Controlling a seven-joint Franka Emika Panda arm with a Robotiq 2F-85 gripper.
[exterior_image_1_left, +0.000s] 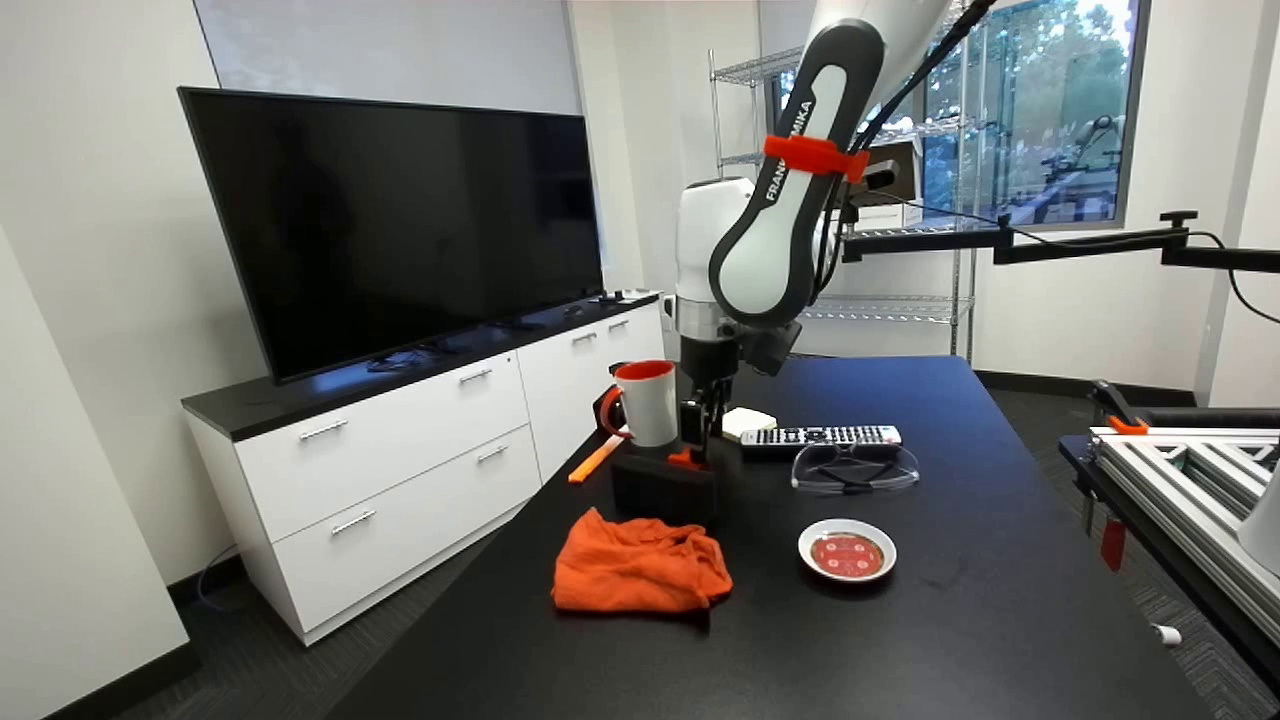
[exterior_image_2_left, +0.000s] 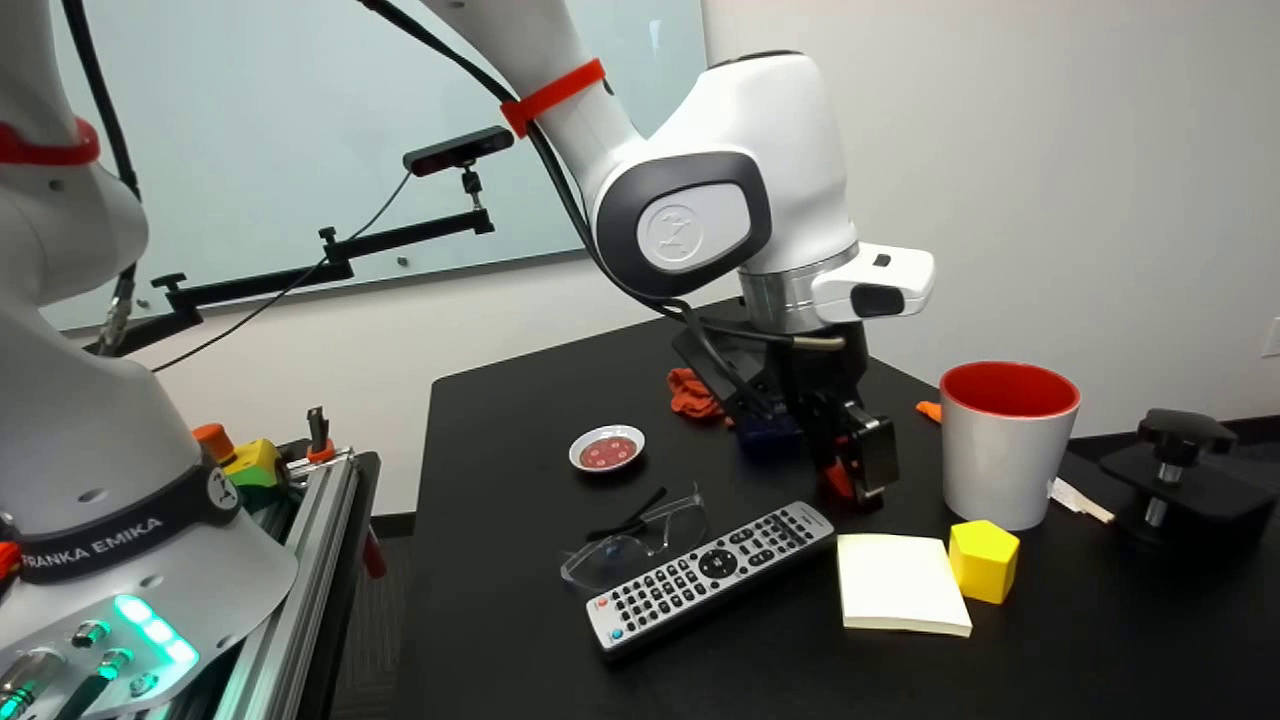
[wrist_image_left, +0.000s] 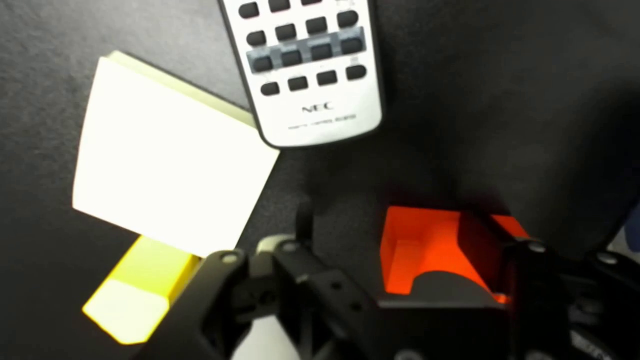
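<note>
A bright orange-red block (wrist_image_left: 414, 240) with a curved cut-out stands on the black table, seen in the wrist view. My gripper is around it, its fingers part open. The right finger (wrist_image_left: 483, 249) overlaps the block's right part, while a dark gap separates the left finger (wrist_image_left: 304, 225) from it. Whether the right finger touches the block cannot be told. In exterior view 2 the gripper (exterior_image_2_left: 859, 462) points down at table level, largely covering the orange block (exterior_image_2_left: 837, 481). A dark box (exterior_image_1_left: 663, 490) partly hides the block in exterior view 1.
A remote (exterior_image_2_left: 714, 574), a white notepad (exterior_image_2_left: 902, 584), a yellow block (exterior_image_2_left: 984, 560) and a white mug (exterior_image_2_left: 1005, 462) stand close by. Glasses (exterior_image_2_left: 636, 546), a small dish (exterior_image_1_left: 847, 551) and an orange cloth (exterior_image_1_left: 639, 564) lie farther off. The table's front is clear.
</note>
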